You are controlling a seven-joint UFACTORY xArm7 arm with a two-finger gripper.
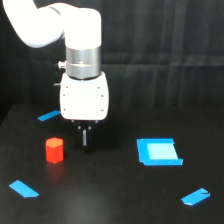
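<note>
A small red six-sided block (pixel 54 150) sits on the black table at the left. To its right and a little higher in the picture is my gripper (pixel 85 138), pointing down from the white arm. Its fingers look drawn together into one narrow shape, with nothing visible between them. The block stands apart from the fingers. How high the fingertips are above the table is hard to tell.
A pale square framed by blue tape (pixel 160 152) lies at the right. Blue tape strips mark the front left (pixel 23 189), front right (pixel 196 197) and back left (pixel 48 116). The table between is clear.
</note>
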